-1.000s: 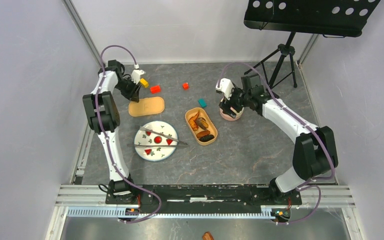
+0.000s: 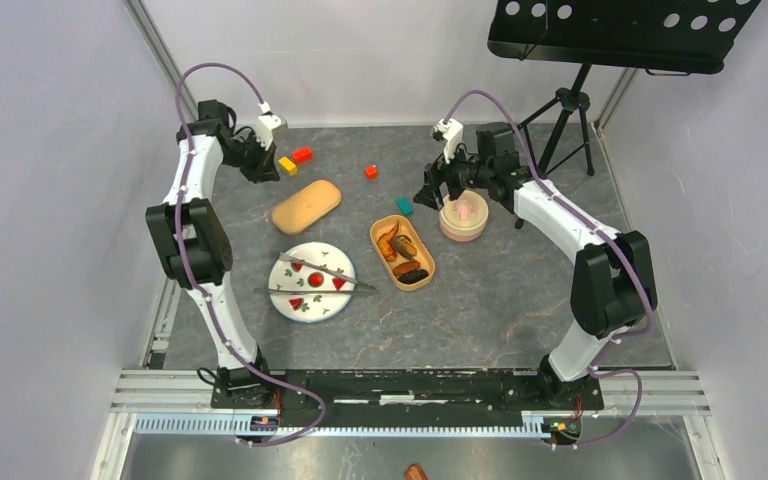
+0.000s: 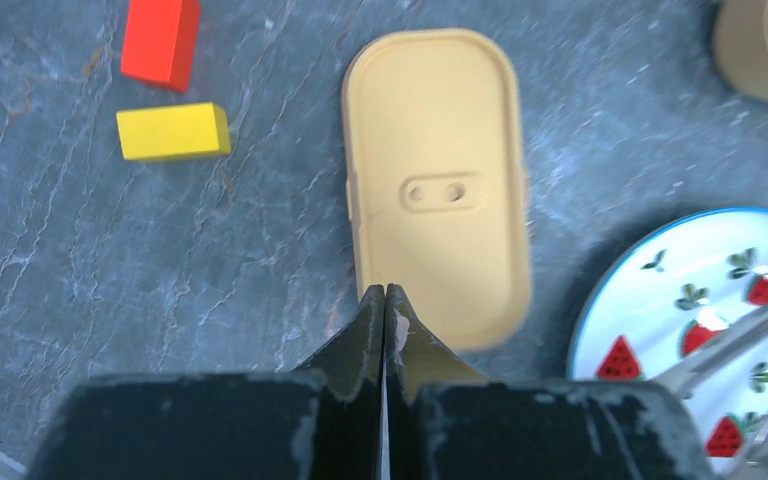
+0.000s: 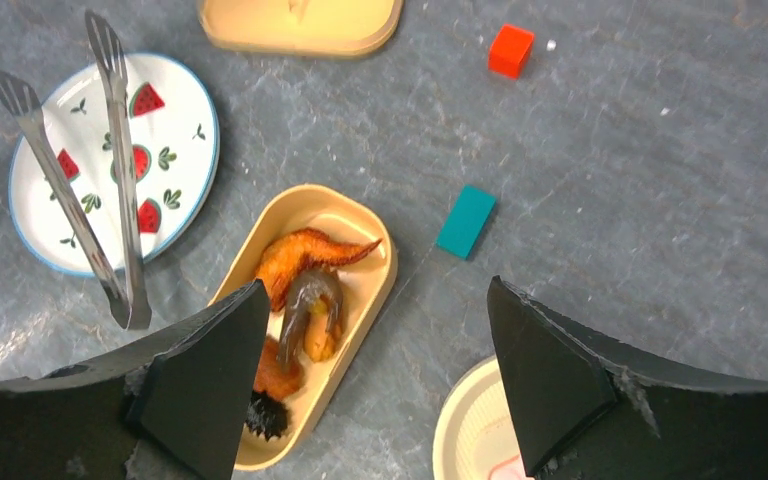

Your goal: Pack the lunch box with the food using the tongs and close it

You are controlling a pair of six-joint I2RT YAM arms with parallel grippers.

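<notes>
A beige lid (image 3: 434, 130) lies flat behind the white watermelon plate (image 2: 313, 310), which carries a pair of metal tongs. My left gripper hangs above and beyond the lid's edge, shut with nothing visible between its fingers. The open beige lunch box (image 2: 425, 264) holds several food pieces, such as a wing (image 4: 295, 255). My right gripper is open above the right side, near a round pale container (image 2: 465, 225) with something pink on top.
Red (image 3: 160, 40), yellow (image 3: 170, 133), small red (image 2: 371, 172) and teal blocks (image 2: 405, 205) lie around the back. A black stand (image 2: 570, 100) occupies the back right. The front right floor is clear.
The lid has turned diagonal and the red block beside it has shifted toward the back. My left gripper has lifted away from the lid; my right gripper has risen from the round container.
</notes>
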